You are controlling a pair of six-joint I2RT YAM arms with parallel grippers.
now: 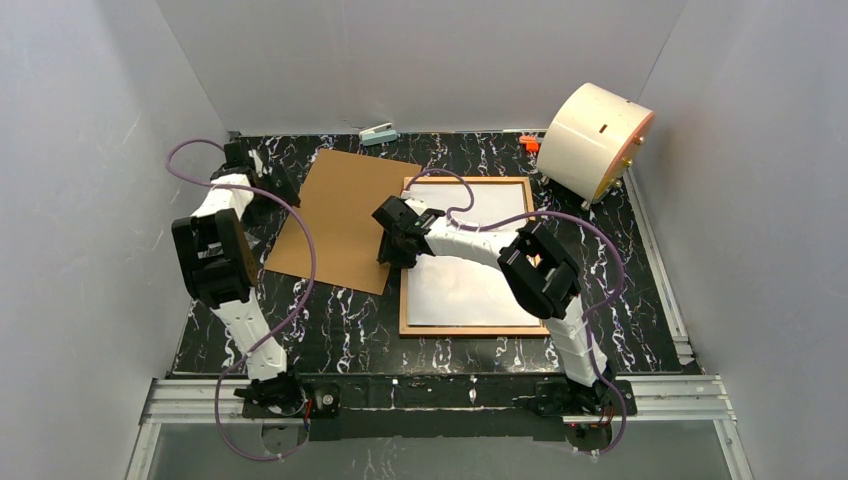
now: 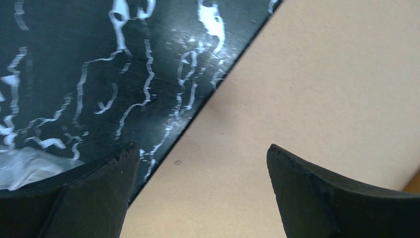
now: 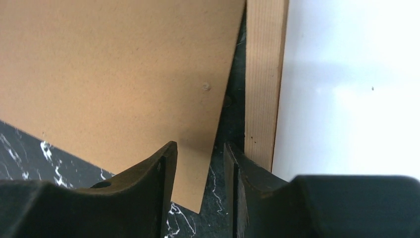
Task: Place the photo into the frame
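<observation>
The wooden frame (image 1: 474, 332) lies flat with a white panel (image 1: 470, 290) inside it. To its left is a flat brown board (image 1: 345, 220), set at a slant on the table. I cannot make out a separate photo. My left gripper is open over the board's left edge, one finger above the marble and the other above the board. At the board's right edge my right gripper stands open too. One of its fingers is over the board, the other over the narrow gap beside the frame's left bar (image 3: 264, 84). Nothing is clasped by either.
A cream drum-shaped object (image 1: 595, 140) stands at the back right, with a small orange item (image 1: 530, 144) near it. A pale teal stapler-like object (image 1: 378, 134) lies at the back edge. Clear plastic (image 2: 34, 168) lies left of the board.
</observation>
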